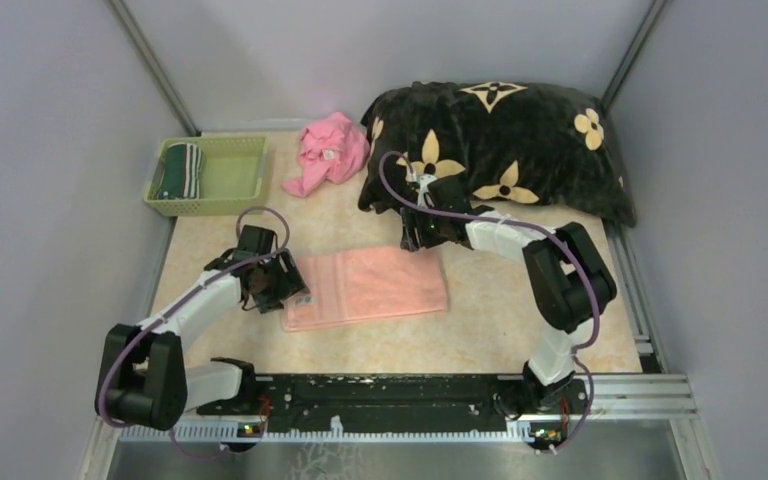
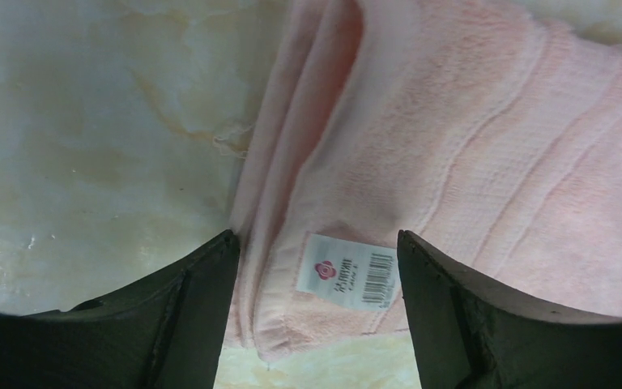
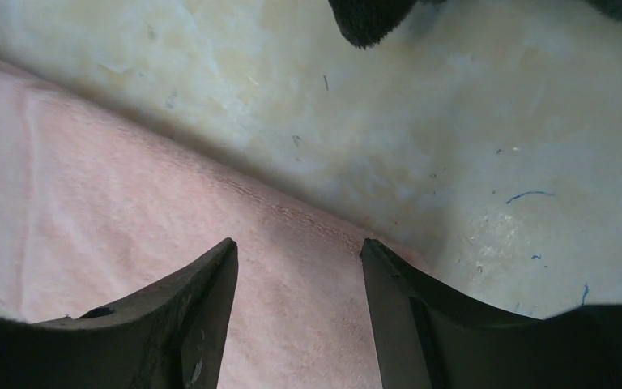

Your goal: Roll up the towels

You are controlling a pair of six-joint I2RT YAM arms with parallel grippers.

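Note:
A pink towel lies folded in a long strip across the middle of the table, a white label near its left end. My left gripper is at that end, its fingers apart over the folded edge and label in the left wrist view; whether they touch cloth is unclear. My right gripper is open above the towel's back edge near the right end, the towel showing between and beyond its fingers.
A green basket holding a striped rolled towel sits back left. A crumpled pink cloth and a large black patterned cushion fill the back. The front of the table is clear.

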